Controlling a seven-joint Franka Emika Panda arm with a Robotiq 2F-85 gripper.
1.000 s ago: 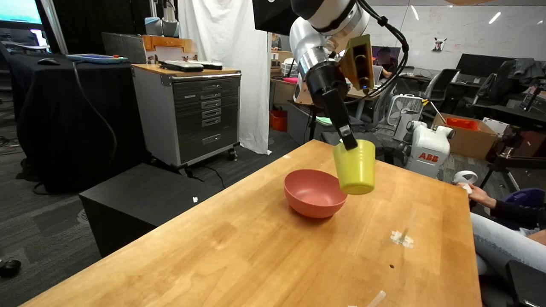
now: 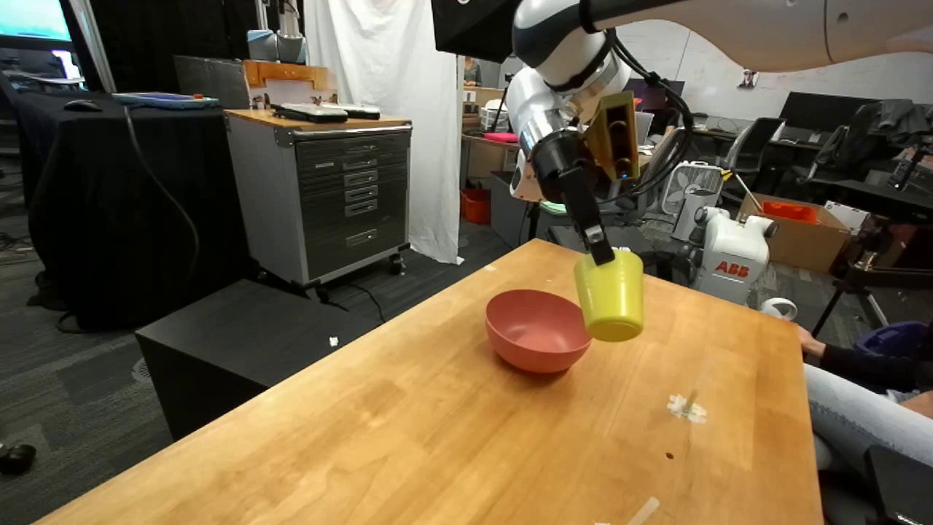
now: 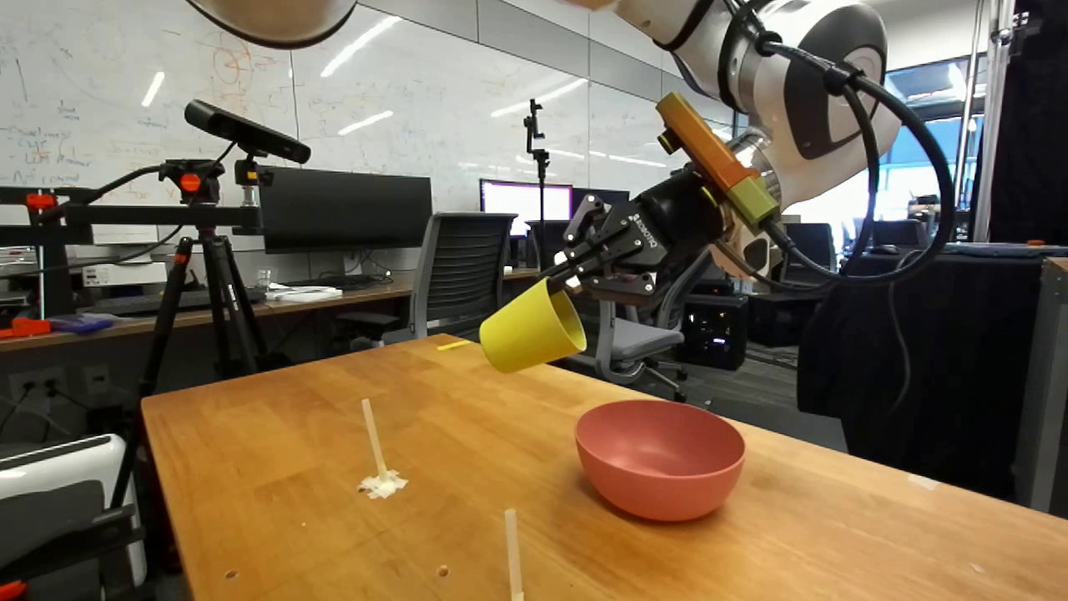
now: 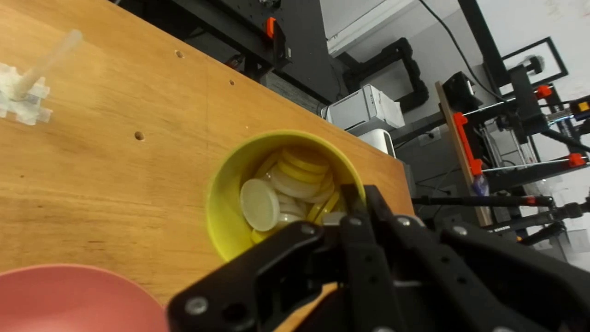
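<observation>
My gripper (image 3: 558, 280) is shut on the rim of a yellow cup (image 2: 609, 297), which hangs above the table. In exterior view 2 the cup (image 3: 531, 329) is tilted, its mouth turned up toward the gripper and the bowl's side. The wrist view looks into the cup, where several white and yellow round discs (image 4: 260, 204) lie heaped. A pinkish-red bowl (image 3: 661, 456) rests upright on the table; no contents show in it. The cup is held beside the bowl and higher, not over its middle as exterior view 2 shows.
The wooden table (image 2: 420, 420) is mostly bare. A thin pale stick (image 3: 373, 441) stands taped to it, and a second stick (image 3: 513, 556) rises near the front in exterior view 2. A person sits at the table's right side in exterior view 1.
In exterior view 1 the cup has dropped slightly and shifted a little right, still in my gripper. The upper arm has moved too. The bowl stays put.
</observation>
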